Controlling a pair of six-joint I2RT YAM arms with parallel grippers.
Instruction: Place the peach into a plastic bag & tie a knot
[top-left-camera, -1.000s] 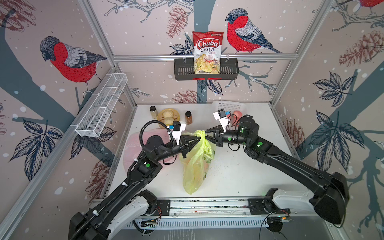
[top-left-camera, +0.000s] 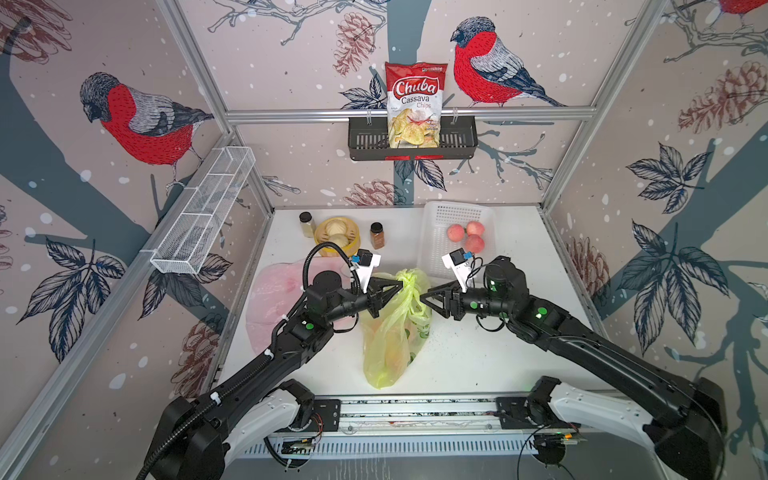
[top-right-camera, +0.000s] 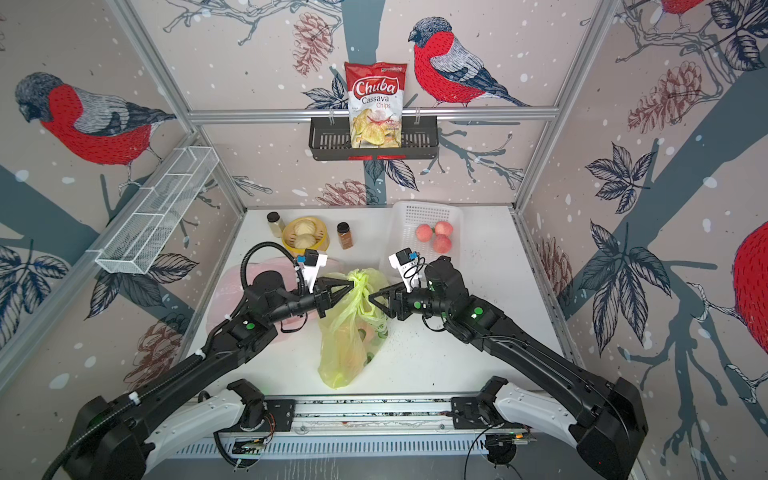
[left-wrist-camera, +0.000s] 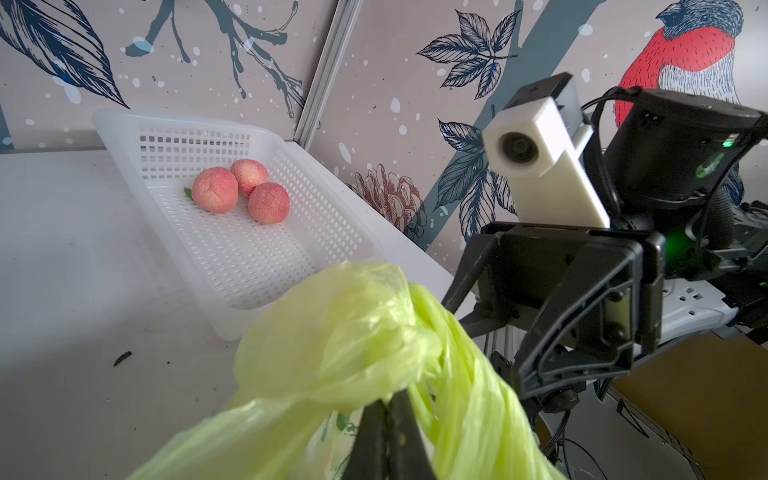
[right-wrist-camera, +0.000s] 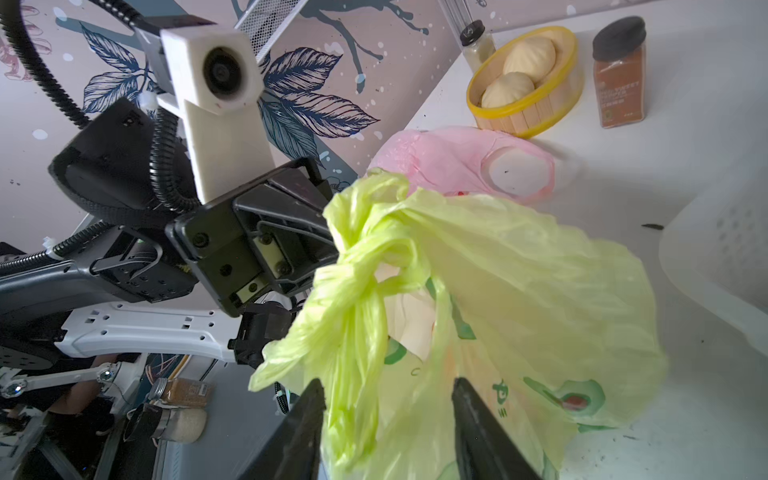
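A yellow-green plastic bag (top-left-camera: 388, 344) hangs upright on the table with a twisted, knot-like top (right-wrist-camera: 368, 264); something peach-coloured shows inside. My left gripper is shut on the bag's top. My right gripper is open just right of the bag's twisted part, its fingers either side of hanging plastic. Three peaches (left-wrist-camera: 214, 189) sit in a white perforated basket (left-wrist-camera: 216, 272) at the back right.
A pink bag (top-left-camera: 272, 304) lies left, a steamer of buns (right-wrist-camera: 524, 116) and two seasoning jars (right-wrist-camera: 618, 80) at the back. The front right of the table (top-left-camera: 512, 352) is clear.
My right gripper has moved down and toward the front from the bag's top, uncovering the peach basket. The left gripper has shifted slightly with the bag's top.
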